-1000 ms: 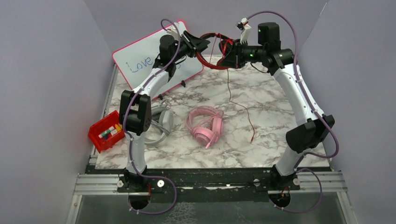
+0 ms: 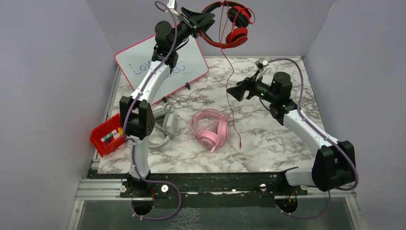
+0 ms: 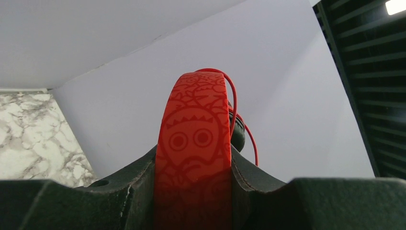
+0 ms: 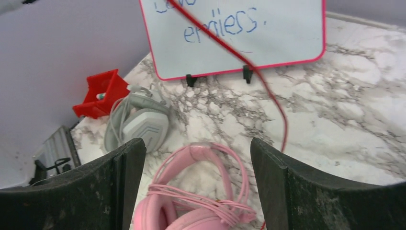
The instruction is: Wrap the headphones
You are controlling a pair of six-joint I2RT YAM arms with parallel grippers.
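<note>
Red-and-black headphones (image 2: pixel 236 37) hang high at the top of the top view, held by my left gripper (image 2: pixel 203 24), which is shut on the red headband (image 3: pixel 193 139). Red cable loops over the headphones, and a long red cable (image 2: pixel 232 114) dangles down to the marble table, its end lying near the front. My right gripper (image 2: pixel 234 90) is open beside the hanging cable, lower and to the right of the headphones. In the right wrist view the cable (image 4: pixel 265 86) runs blurred past the fingertips.
Pink headphones (image 2: pixel 215 136) and grey headphones (image 2: pixel 168 124) lie on the table. A red bin (image 2: pixel 100 146) with markers sits front left. A whiteboard (image 2: pixel 143 62) stands at the back left. The table's right part (image 2: pixel 268 143) is clear.
My left gripper has risen toward the back with the headphones. My right gripper has moved away from the headphones, down toward the front beside the cable. The cable's end has shifted left.
</note>
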